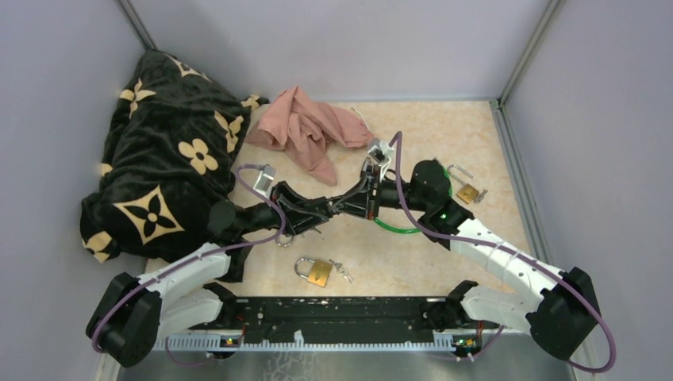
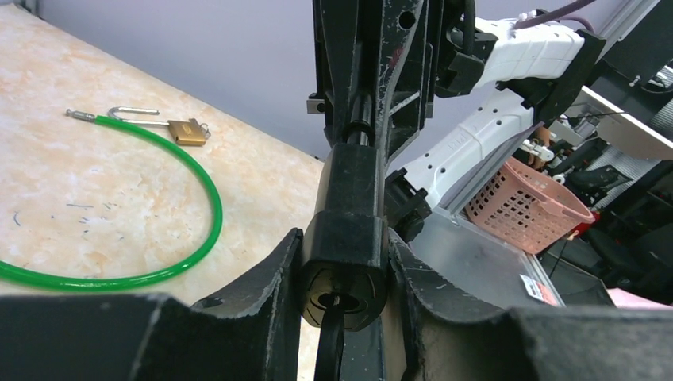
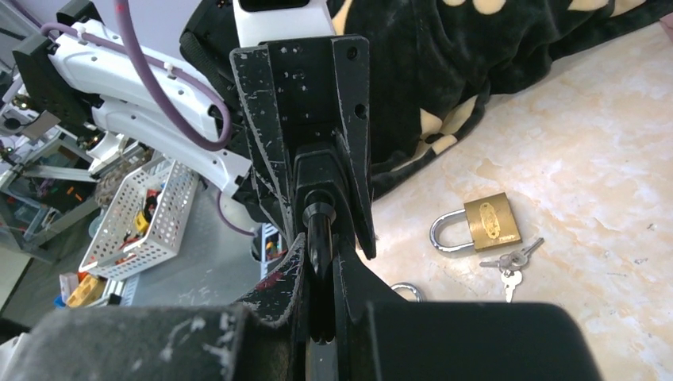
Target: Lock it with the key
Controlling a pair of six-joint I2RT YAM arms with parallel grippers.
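Note:
My two grippers meet above the middle of the table. My left gripper (image 1: 317,208) is shut on a black lock body (image 2: 343,238), whose end face shows a keyhole with something dark below it. My right gripper (image 1: 341,205) is shut on a black cylindrical piece (image 3: 321,238) that runs into that body; whether it is a key I cannot tell. A brass padlock (image 1: 319,271) with keys (image 3: 514,263) lies on the near table.
A second brass padlock (image 1: 467,193) and a green cable (image 2: 190,254) lie at the right. A pink cloth (image 1: 305,127) is at the back, a patterned dark blanket (image 1: 159,175) at the left.

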